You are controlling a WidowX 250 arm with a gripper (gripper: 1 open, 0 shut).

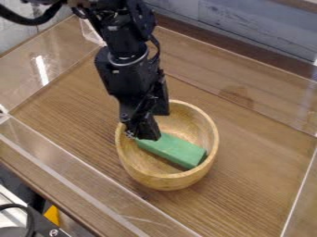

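The black gripper [146,125] hangs from the arm at the upper middle, its fingertips over the left part of a round yellow wooden bowl [198,171]. A green block [176,153] lies tilted in the bowl below the fingers, its left end close to the fingertips. The fingers stand apart, with nothing seen held between them; whether they touch the block cannot be told.
The wooden table [247,102] is clear to the right and left of the bowl. Pale walls run along the back and left. A yellow object [51,214] and dark cables lie off the table's edge at the lower left.
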